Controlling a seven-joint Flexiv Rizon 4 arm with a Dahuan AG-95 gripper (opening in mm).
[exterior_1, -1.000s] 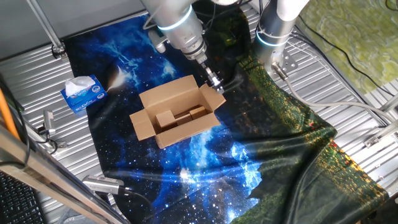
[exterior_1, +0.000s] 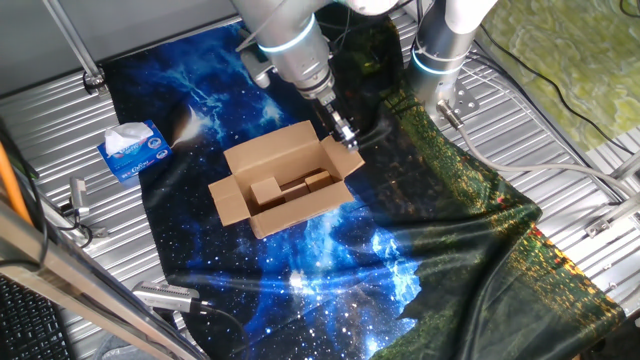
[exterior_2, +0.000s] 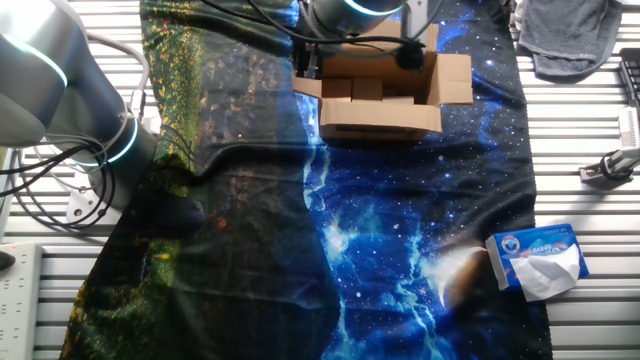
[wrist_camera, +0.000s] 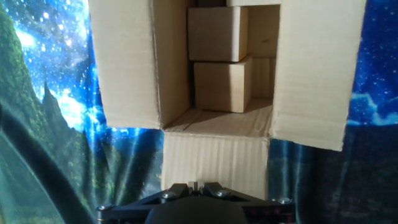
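Note:
An open cardboard box (exterior_1: 302, 210) stands on the cloth with its flaps spread outward. Inside it lie several wooden blocks; in the wrist view the nearest block (wrist_camera: 219, 86) sits close to the near end, with a second block (wrist_camera: 214, 33) just behind it. Further blocks are cut off by the top of that view. My gripper shows at the bottom of the wrist view, over the near end flap (wrist_camera: 214, 158), fingertips together and nothing visible between them. From outside, the gripper (exterior_1: 347, 138) hangs by the box's end flap nearest the robot base.
A blue tissue box (exterior_1: 135, 152) is well apart from the cardboard box. Wrinkled printed cloth (exterior_2: 255, 250) covers the table, with a wide clear stretch. Cables hang around the arm (exterior_2: 75, 100), and a grey cloth (exterior_2: 570, 35) lies at one edge.
The arm and gripper have shifted very slightly over the past second. The box, its blocks and the tissue box have stayed in place.

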